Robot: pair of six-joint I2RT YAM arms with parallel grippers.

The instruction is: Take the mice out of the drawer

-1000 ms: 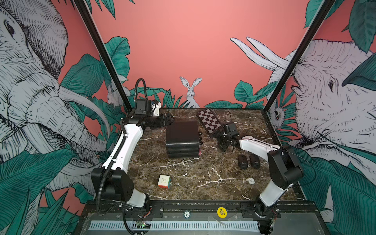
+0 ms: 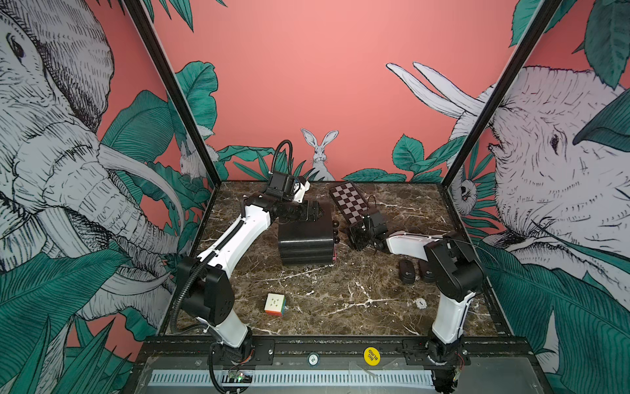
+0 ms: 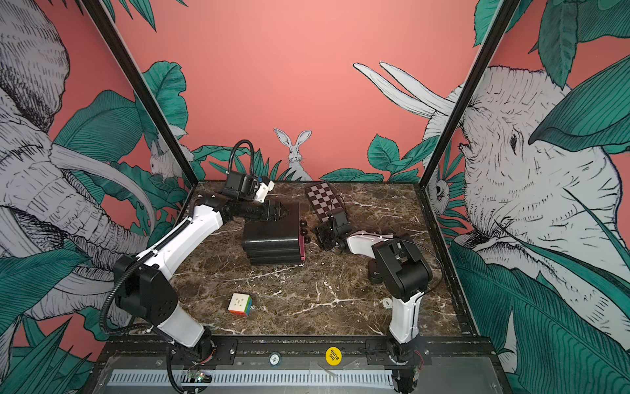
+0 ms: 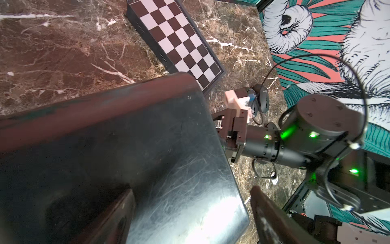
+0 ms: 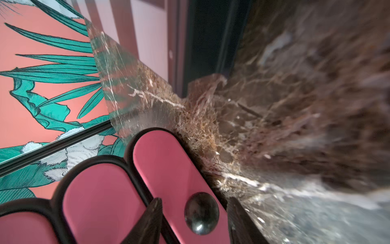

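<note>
The black drawer box [image 2: 305,239] stands mid-table, its pink drawer fronts [image 5: 174,162] facing right and flush with one another. My right gripper is at those fronts, its fingers parted on either side of a round black knob [image 5: 202,213]; a gap shows between knob and fingers. Above the box top [image 4: 121,134] hangs my left gripper, open, nothing between its fingers. Two black mice [image 2: 407,271] lie on the table at the right, one partly behind the right arm. The inside of the drawers is hidden.
A checkered board [image 2: 349,202] lies behind the box to the right. A cube puzzle [image 2: 275,303] sits at the front left, and a small pale item [image 2: 420,303] at the front right. The front middle of the marble table is clear.
My left gripper has moved right, from beside the box to over its top. The right gripper has moved left, up to the drawer knobs. Box and mice are where they were.
</note>
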